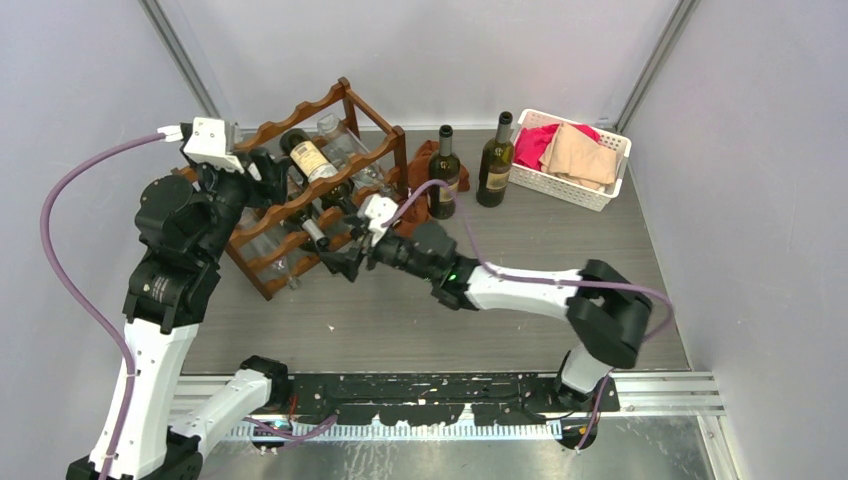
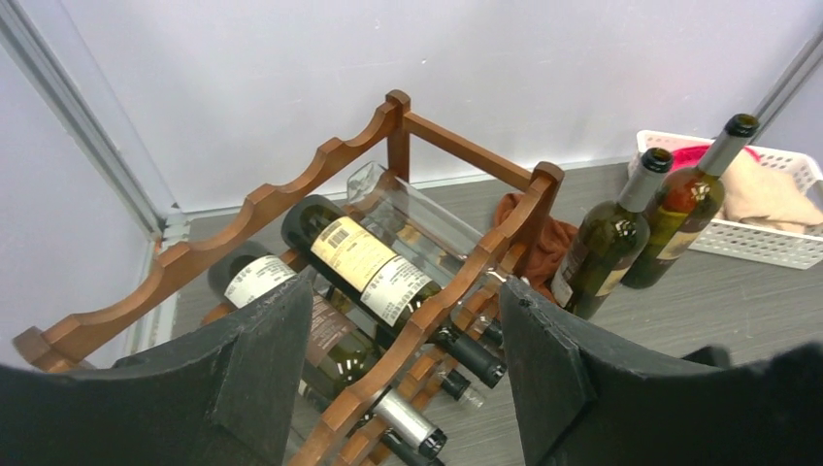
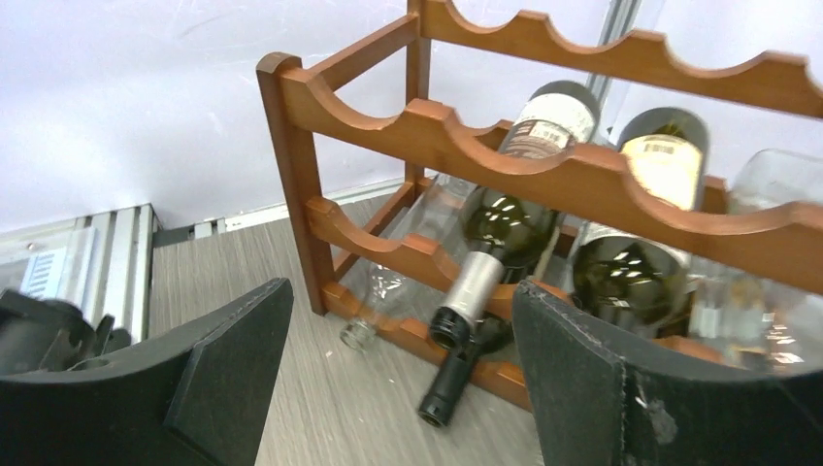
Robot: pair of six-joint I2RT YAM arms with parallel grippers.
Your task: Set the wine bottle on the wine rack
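The wooden wine rack (image 1: 304, 110) stands at the back left. In its second row lies a dark green bottle with a silver-foil neck (image 3: 471, 284), its neck pointing out over the front rail. Beside it rests another bottle with a cream label (image 2: 369, 254), also lying in the rack. My right gripper is open in front of the rack, clear of the bottle, with nothing held. Over the rack's left part, my left gripper is open too, its fingers empty and apart from the bottles in the top view.
Two upright wine bottles (image 1: 442, 175) stand right of the rack, by a brown cloth (image 2: 551, 243). A white basket (image 1: 560, 187) with cloths sits at the back right. Clear floor lies in front. A clear bottle (image 2: 427, 218) is also racked.
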